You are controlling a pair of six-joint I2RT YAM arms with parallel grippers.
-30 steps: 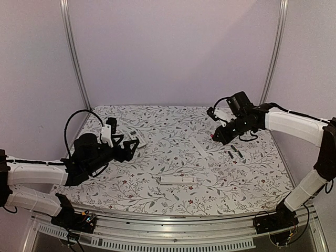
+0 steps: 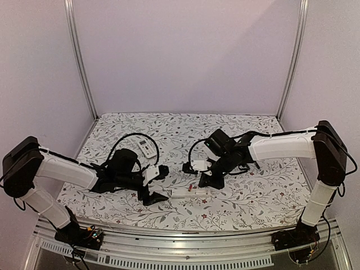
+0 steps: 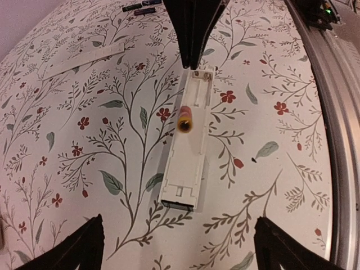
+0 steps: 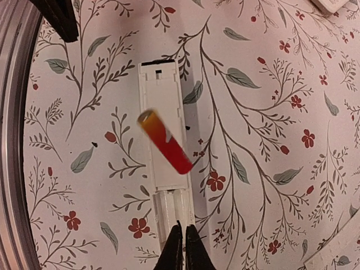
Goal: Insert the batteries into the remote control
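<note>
A white remote control (image 2: 181,193) lies on the patterned table, its battery compartment (image 3: 198,90) uncovered. A red battery with a gold end (image 4: 166,142) appears blurred and tilted over the remote's body. In both wrist views, a visible gap separates it from my right gripper's fingertips. Those fingers are closed together, and nothing shows between them; the right gripper is over the compartment end. On the remote's other side, my left gripper (image 2: 163,184) is open and empty, its fingers (image 3: 73,247) spread wide in its own wrist view.
The remote's long white cover (image 3: 84,59) lies flat behind it. Several dark batteries (image 3: 145,11) rest farther off to the right, partly hidden by the right arm in the top view. A white device with a screen (image 2: 147,148) sits at the back left.
Both grippers have come in toward the remote, the left one right and forward, the right one left and forward. The red battery, earlier at the right gripper's tips, now appears over the remote.
</note>
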